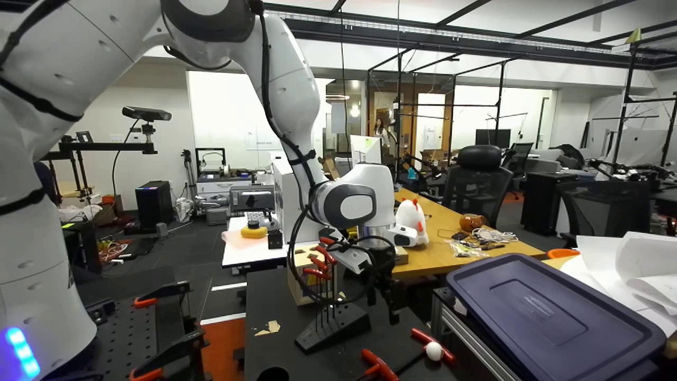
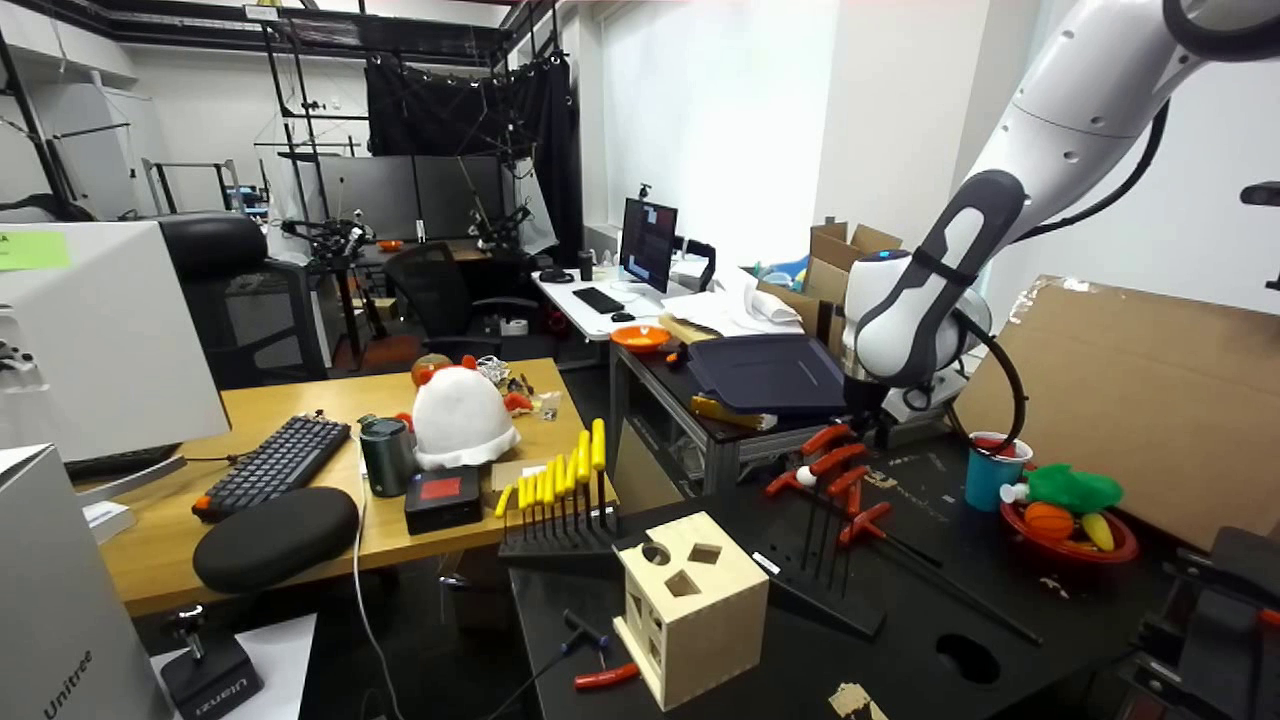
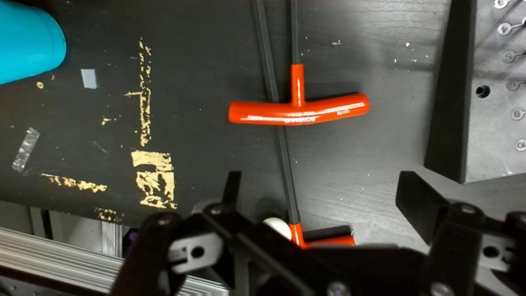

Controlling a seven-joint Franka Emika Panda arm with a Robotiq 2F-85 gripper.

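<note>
Two red T-handled hex keys lie on the black table. In the wrist view the nearer-to-centre T-handle rests across the shaft of the other, whose red handle is partly hidden behind my gripper. A white ball sits beside that second handle. My gripper is open above the table, its two fingers wide apart with nothing held between them. To the right stands the black hex-key stand, and in exterior view 1 several red-handled keys are upright in it, with the gripper just right of them.
A blue cup and a red bowl of toy food stand on the table. A wooden shape box and a stand of yellow-handled keys are near another edge. A dark lid lies on the adjoining cart.
</note>
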